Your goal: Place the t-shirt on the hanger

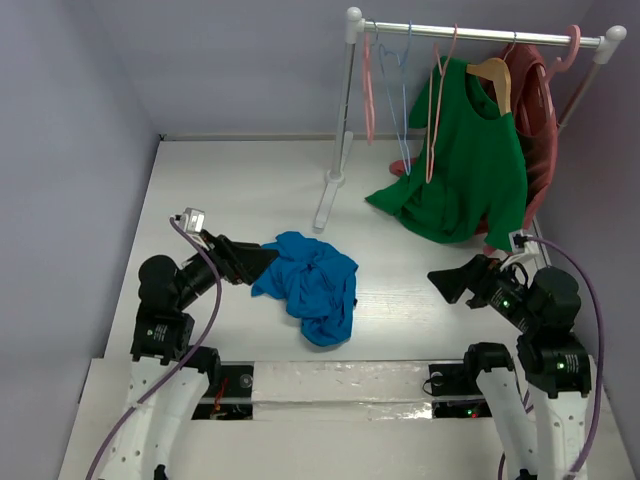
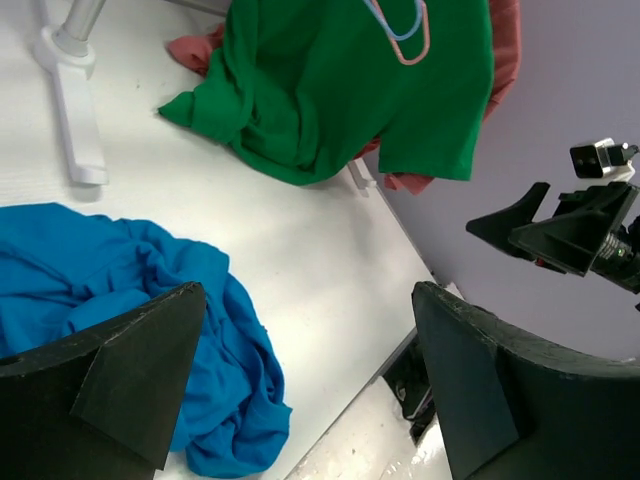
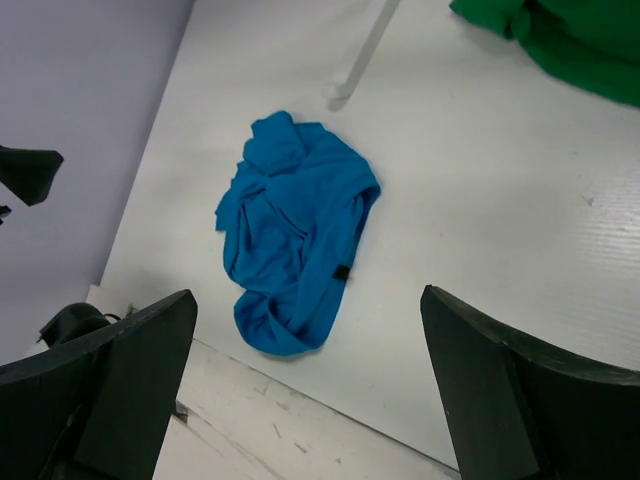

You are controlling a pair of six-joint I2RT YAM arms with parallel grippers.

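A crumpled blue t-shirt (image 1: 312, 285) lies in a heap on the white table, left of its middle. Just to its left, apparently above the table, my left gripper (image 1: 262, 264) is open and empty. The left wrist view has the shirt's folds (image 2: 225, 370) at lower left, partly hidden by a finger (image 2: 120, 385). Well to the right of the shirt, my right gripper (image 1: 443, 287) stands open, nothing between its fingers. From the right wrist the whole shirt (image 3: 295, 230) is visible. Empty hangers, one blue (image 1: 402, 95) and two pink (image 1: 436, 110), hang from the rail.
A metal rack's rail (image 1: 480, 33) spans the back right, its foot (image 1: 328, 200) resting behind the blue shirt. A green shirt (image 1: 465, 160) on a wooden hanger (image 1: 494, 80) and a reddish garment (image 1: 535, 130) hang at right. Bare table separates my right gripper from the blue shirt.
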